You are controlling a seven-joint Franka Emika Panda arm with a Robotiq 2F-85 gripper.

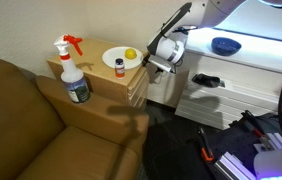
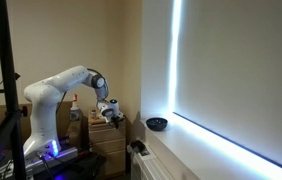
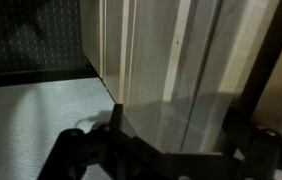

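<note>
My gripper point(image 1: 159, 66) is beside the front edge of the wooden cabinet point(image 1: 111, 103), near its top right corner. In the wrist view the dark fingers point(image 3: 103, 148) stand wide apart at the bottom, with pale wooden panels point(image 3: 166, 85) seen beyond and between them. I cannot tell whether the fingers touch the wood. On the cabinet top is a white plate point(image 1: 120, 60) with a yellow round object point(image 1: 130, 54). A small jar with a red label point(image 1: 120, 69) sits in front of the plate.
A spray bottle point(image 1: 73, 78) with a red trigger stands at the cabinet's left. The brown sofa point(image 1: 31, 130) lies in front. On the white sill are a dark blue bowl point(image 1: 226, 46) and, lower down, a black object point(image 1: 208, 81). Dark open floor lies below my arm.
</note>
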